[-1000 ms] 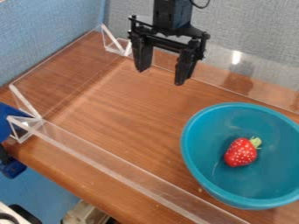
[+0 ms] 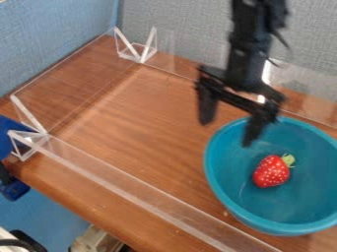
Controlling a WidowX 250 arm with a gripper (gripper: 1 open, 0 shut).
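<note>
My black gripper (image 2: 235,104) hangs above the wooden surface at the upper middle right, blurred by motion, its fingers apart with nothing seen between them, over the back left rim of a teal bowl (image 2: 237,189). A red strawberry (image 2: 271,173) with a green top lies inside the bowl, a little right of its middle.
The wooden tabletop (image 2: 112,128) is clear at the left and middle. Clear plastic barriers (image 2: 145,197) run along the front and back edges, with white brackets at the corners. A blue object (image 2: 14,143) sits at the far left edge. A grey wall stands behind.
The gripper has moved right and down toward the bowl over the last second. The bowl and strawberry have stayed in place.
</note>
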